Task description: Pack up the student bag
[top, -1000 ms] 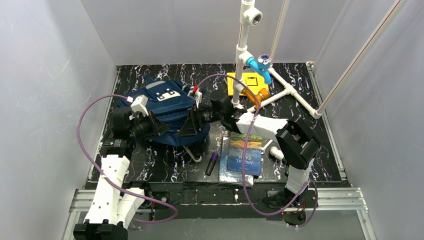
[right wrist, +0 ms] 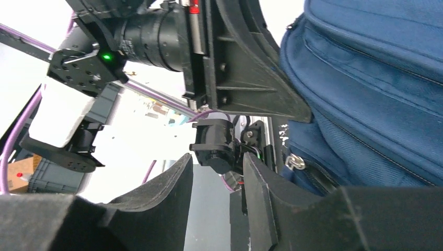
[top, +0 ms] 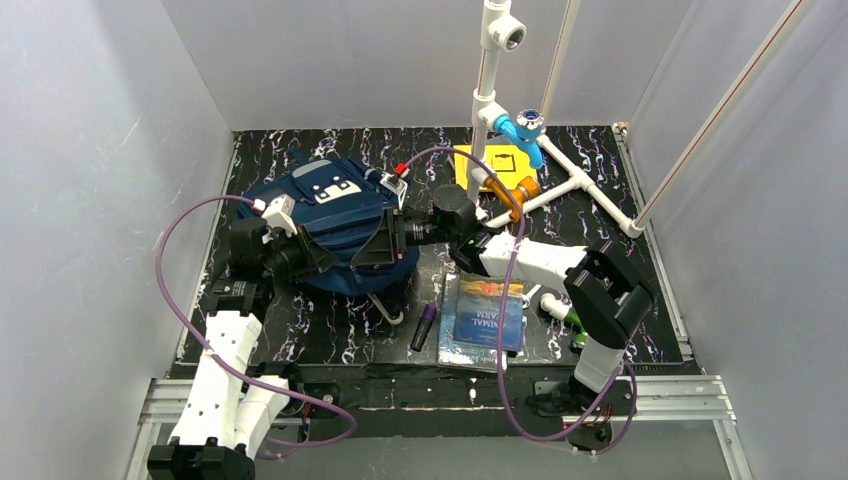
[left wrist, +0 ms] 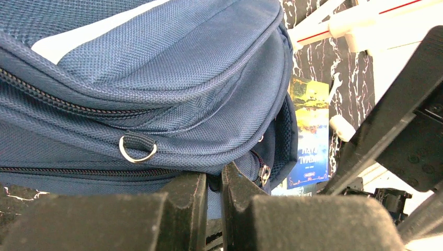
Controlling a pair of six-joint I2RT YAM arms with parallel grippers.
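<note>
The navy student bag (top: 335, 225) lies at the left of the table. My left gripper is shut on fabric at the bag's edge, below a small metal D-ring (left wrist: 137, 150). A metal zipper pull (right wrist: 295, 162) hangs close to that grip. My right gripper stands part open beside the bag, with nothing visible between its fingers; the pull lies outside them. From above, the right gripper (top: 360, 262) faces the left one across a small gap. An Animal Farm book (top: 490, 315) and a purple marker (top: 424, 327) rest in front of the bag.
White pipes with a blue valve (top: 522, 135) and an orange fitting (top: 515, 195) rise at the back right, near a yellow item (top: 505, 160). A white-and-green object (top: 565, 310) lies near the right arm. Purple cables loop over both arms.
My right gripper has moved up and toward the front, with its arm's elbow moving a little right. The left gripper and the bag look nearly unmoved.
</note>
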